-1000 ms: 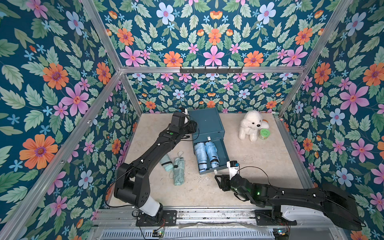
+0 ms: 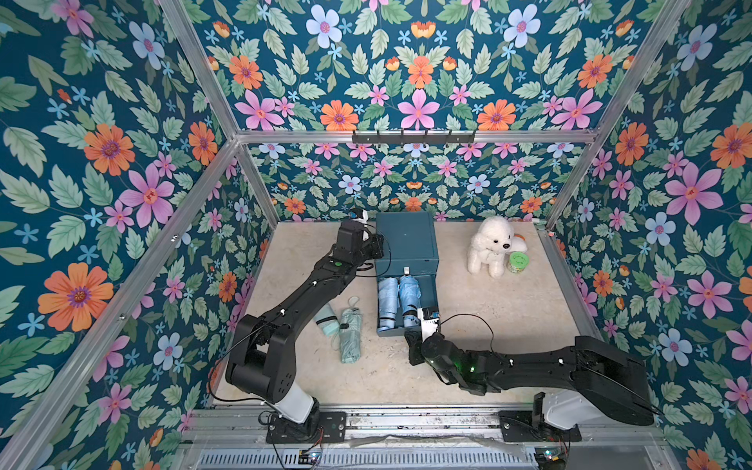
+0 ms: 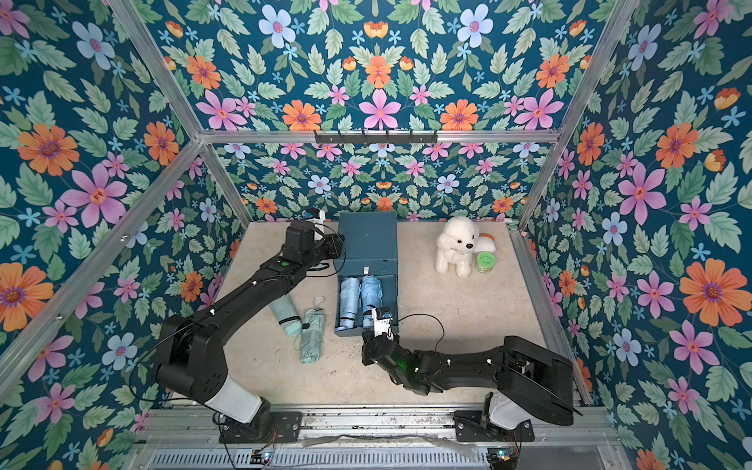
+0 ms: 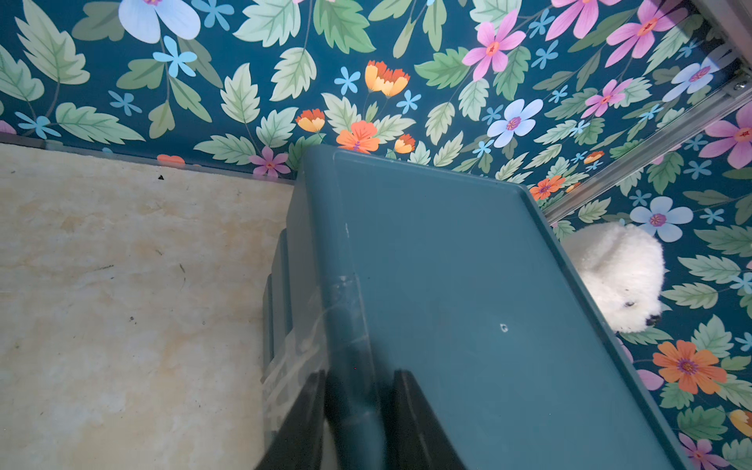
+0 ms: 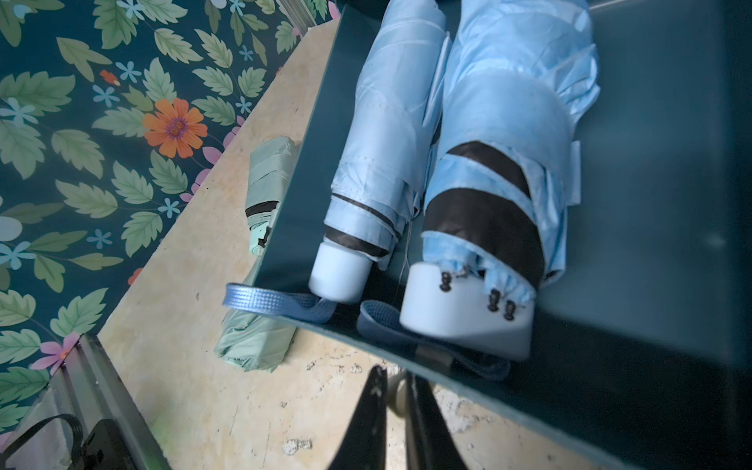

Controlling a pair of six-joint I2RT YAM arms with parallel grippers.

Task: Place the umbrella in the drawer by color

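The teal drawer unit [image 2: 406, 239] has its drawer out toward the front, holding two light-blue umbrellas [image 5: 387, 117] [image 5: 501, 133]. Two mint-green umbrellas [image 2: 349, 333] [image 3: 283, 313] lie on the table left of it. My left gripper is at the unit's left side edge, fingers either side of that edge; whether it grips is unclear. My right gripper is at the drawer's front, its blurred fingertips at the handle below the rim.
A white plush dog [image 2: 489, 250] and a green-lidded jar [image 2: 517, 262] stand at the back right. The table [image 2: 517, 313] is clear right of the drawer.
My right arm has moved left along the drawer's front, and the drawer's front has swung left, now squarer to the table. My left arm has barely moved.
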